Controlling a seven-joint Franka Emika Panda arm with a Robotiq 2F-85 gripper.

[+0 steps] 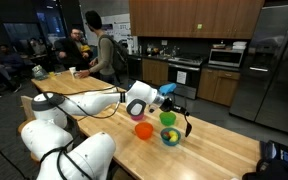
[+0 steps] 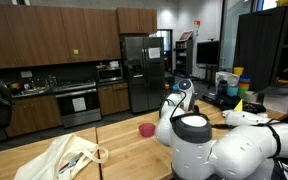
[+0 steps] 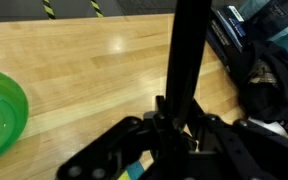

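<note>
My gripper is shut on a long black utensil, which hangs down and to the right of the arm. In the wrist view the dark utensil runs from the top edge down between the fingers, hiding much of the table behind it. What kind of tool it is, I cannot tell. Below the gripper stands a blue bowl with something yellow in it. The utensil's lower end is to the right of this bowl, apart from it.
Close behind the blue bowl is a green bowl. An orange bowl and a pink bowl lie to the left. Wooden table stretches bare to the right. Dark cloth or a bag shows in the wrist view.
</note>
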